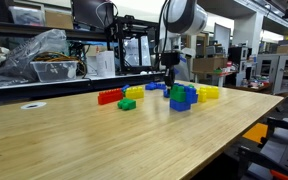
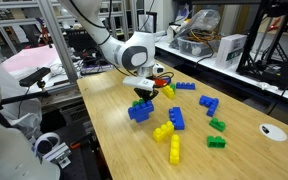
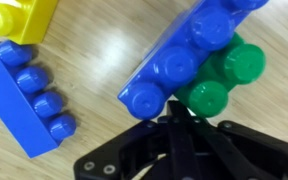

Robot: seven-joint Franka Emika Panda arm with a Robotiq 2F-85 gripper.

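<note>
My gripper looks shut in the wrist view, with no object visible between its fingers. Its tips are right beside a green brick (image 3: 224, 78) and a long blue brick (image 3: 179, 62), both appearing close to the camera; whether they touch cannot be told. From the first exterior view, the green brick (image 1: 177, 91) shows against the blue bricks (image 1: 184, 103), below and in front of the gripper (image 1: 169, 82). The second exterior view has the blue bricks (image 2: 138, 113) at the near-left part of the table, with the gripper above, partly hidden.
Another blue brick (image 3: 24, 98) and a yellow brick (image 3: 22, 18) lie to the left in the wrist view. A red brick (image 1: 110, 96) and a loose green brick (image 1: 126, 104) sit farther left. The near-left tabletop (image 1: 54, 140) is otherwise bare.
</note>
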